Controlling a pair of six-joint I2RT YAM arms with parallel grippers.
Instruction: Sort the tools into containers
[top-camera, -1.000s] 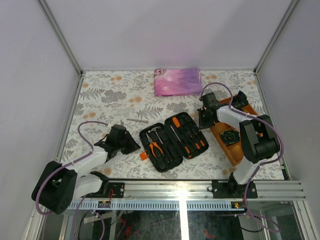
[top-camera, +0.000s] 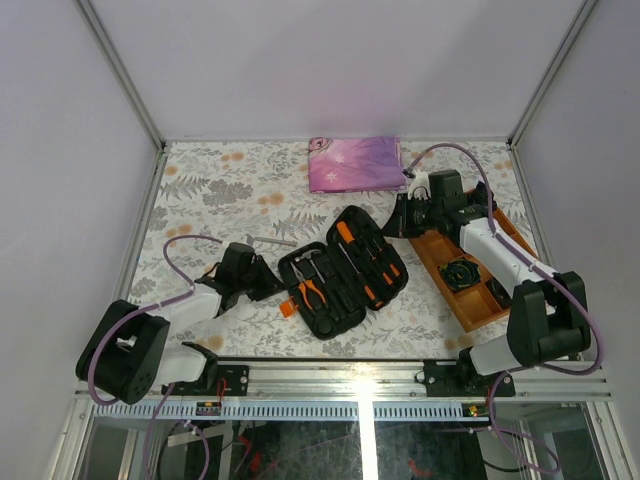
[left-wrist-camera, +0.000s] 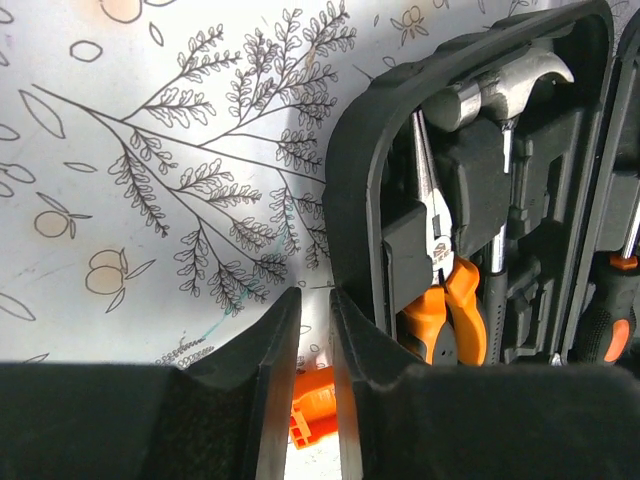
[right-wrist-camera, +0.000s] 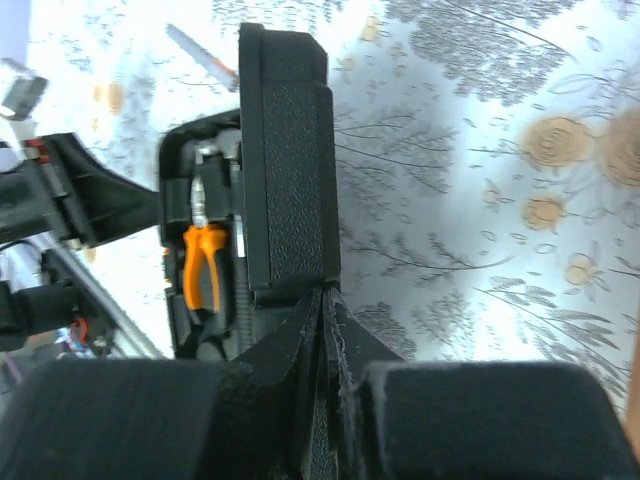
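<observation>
The black tool case lies open near the middle of the table. Its lid half is tilted up, with my right gripper shut on the lid's outer rim. Orange-handled pliers and a hammer sit in the left half. In the tilted half, a screwdriver and other tools stay in their slots. My left gripper is beside the case's left wall, its fingertips a little apart. An orange latch shows in that gap; whether it is gripped cannot be told.
A wooden tray with compartments stands at the right, holding a coiled dark cable; my right arm covers part of it. A folded purple cloth lies at the back. A thin light stick rests above the case.
My right gripper has lifted the case's right half, which now tilts up toward the left. My left gripper has shifted slightly right, up to the case's left side.
</observation>
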